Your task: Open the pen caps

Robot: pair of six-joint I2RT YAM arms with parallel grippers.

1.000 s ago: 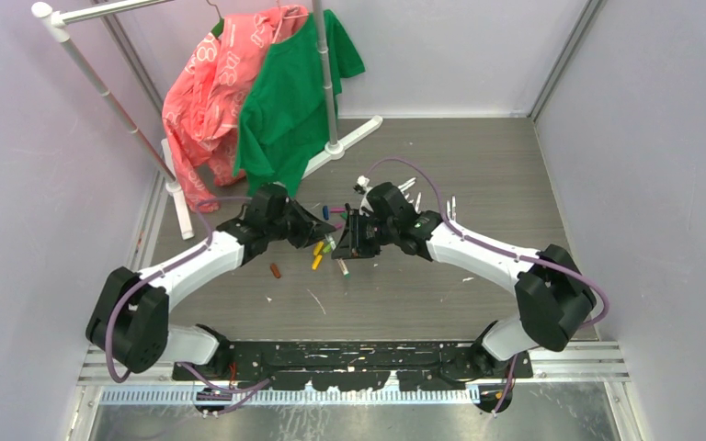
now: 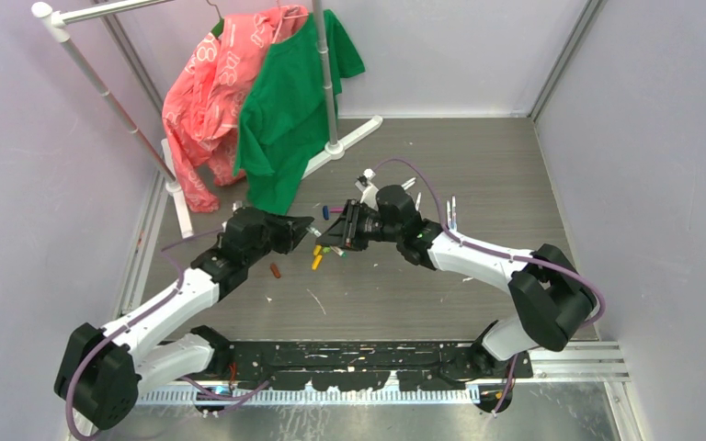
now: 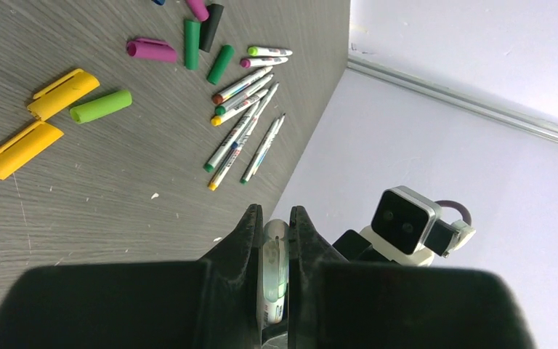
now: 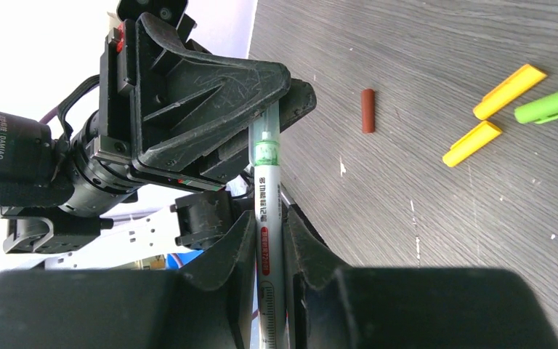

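Note:
A white marker [image 4: 267,218] with a pale green end spans the space between my grippers. My left gripper [image 2: 309,227] is shut on one end, seen at the top of the right wrist view. My right gripper [image 2: 324,237] has its fingers either side of the white barrel; whether they grip it is unclear. Loose caps lie on the floor below: yellow [image 3: 25,149], light green [image 3: 102,105], magenta [image 3: 152,51], dark green [image 3: 192,45] and brown [image 4: 368,110].
Several markers [image 3: 240,138] lie beyond the caps, toward the right wall. A clothes rack [image 2: 326,73] with red and green garments stands at the back left. The front of the grey floor [image 2: 395,303] is clear.
My left arm has moved left and toward the front at its elbow, its gripper shifting leftward with the marker. My right gripper has moved slightly left.

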